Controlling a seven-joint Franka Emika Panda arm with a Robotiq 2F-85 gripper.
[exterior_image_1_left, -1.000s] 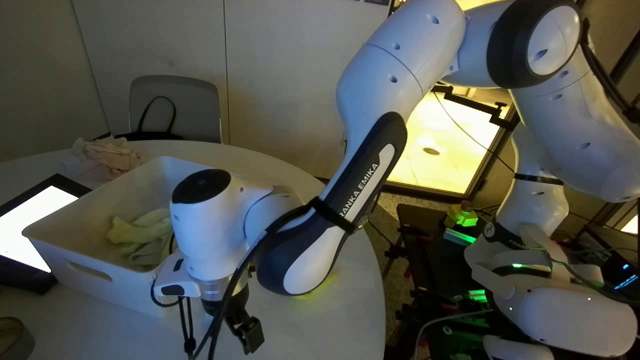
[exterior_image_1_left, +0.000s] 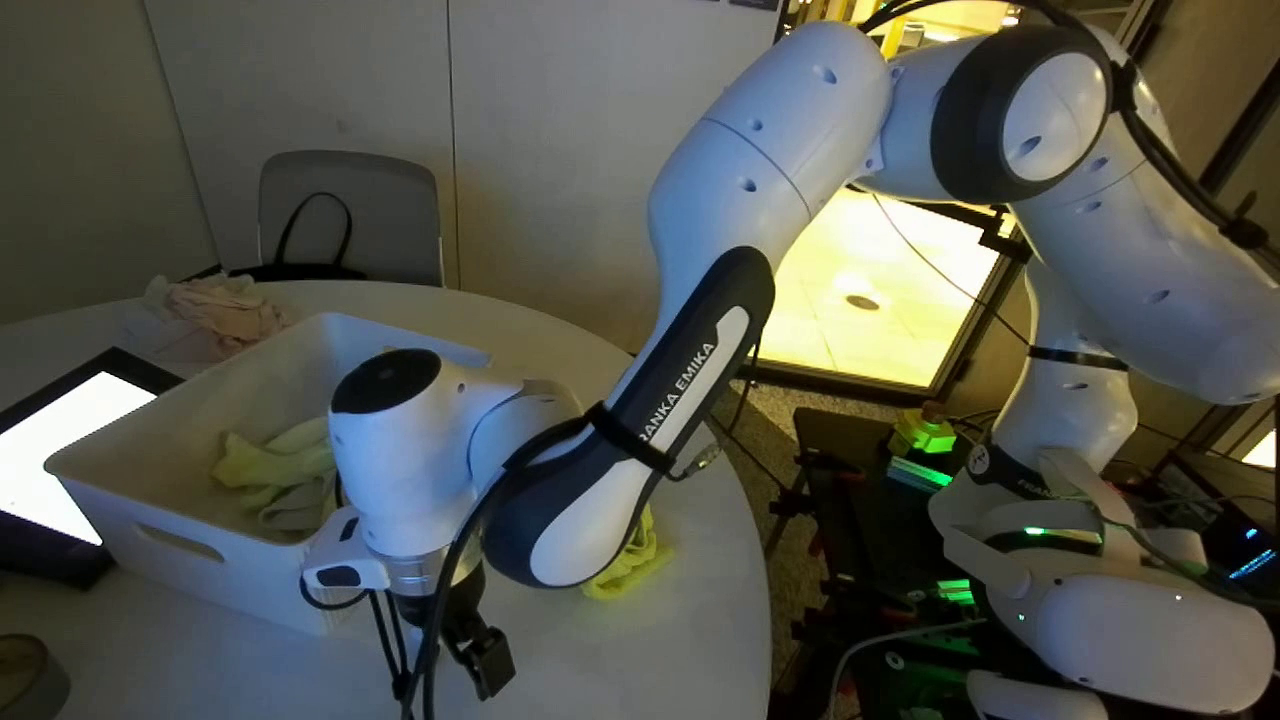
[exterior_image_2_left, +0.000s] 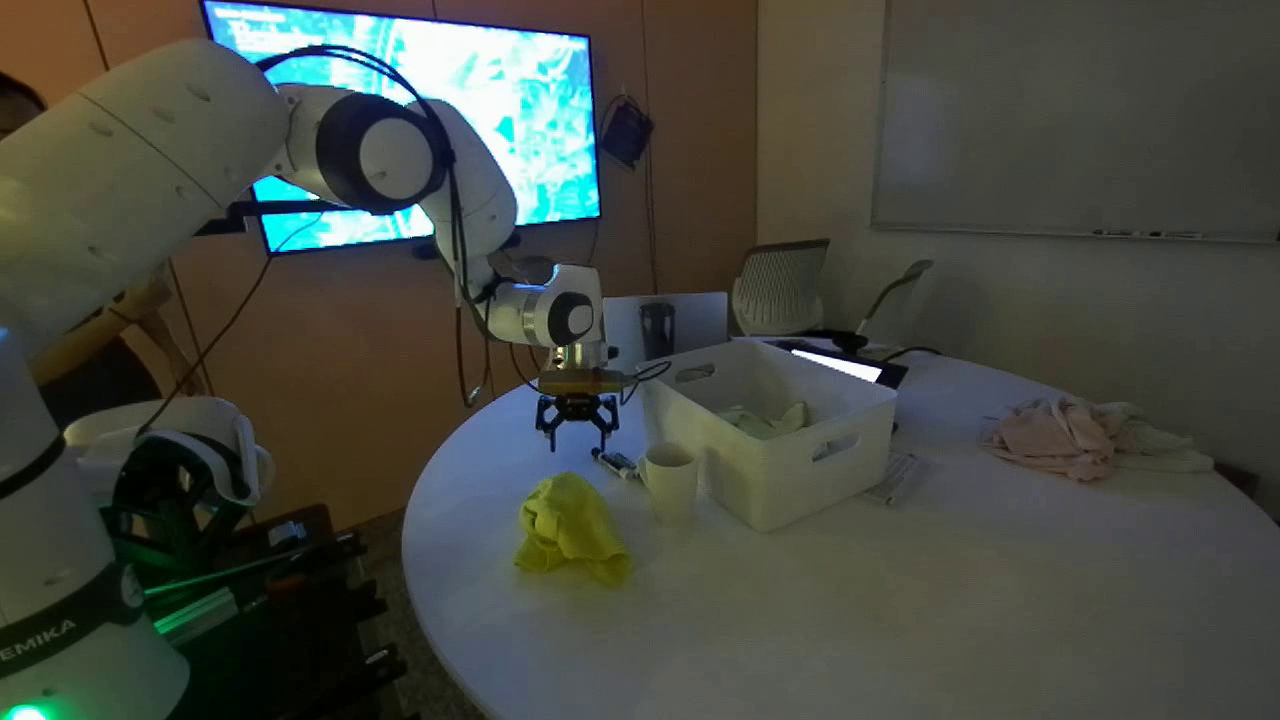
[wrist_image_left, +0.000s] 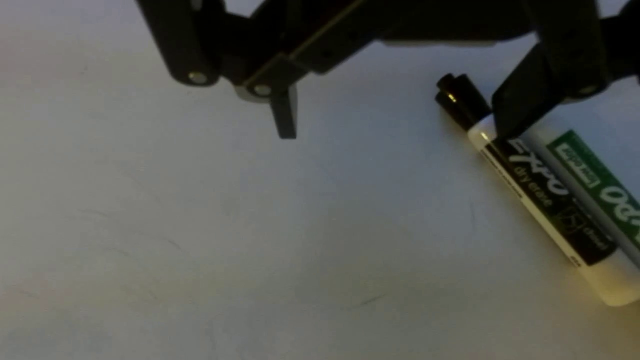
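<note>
In the wrist view my gripper is open, with tabletop and a black marker's cap end showing between its fingers. Two Expo markers, a black one (wrist_image_left: 540, 192) and a green one (wrist_image_left: 594, 174), lie side by side at the right. The right finger overlaps the black marker's cap end in this view; whether it touches cannot be told. Exterior view 2 has the gripper (exterior_image_2_left: 579, 434) pointing down over the table, close to the markers (exterior_image_2_left: 618, 463). A white cup (exterior_image_2_left: 671, 484) stands beside them, and a crumpled yellow cloth (exterior_image_2_left: 569, 528) lies nearer that camera.
A white bin (exterior_image_2_left: 792, 474) with cloths (exterior_image_1_left: 282, 468) inside stands next to the cup. Pinkish cloths (exterior_image_2_left: 1056, 438) lie across the table, and a lit screen (exterior_image_1_left: 54, 450) sits behind the bin. The table's near part in exterior view 2 is clear.
In exterior view 1 the arm and gripper have shifted slightly left, uncovering more of the yellow cloth. The bin and its cloths have stayed put.
</note>
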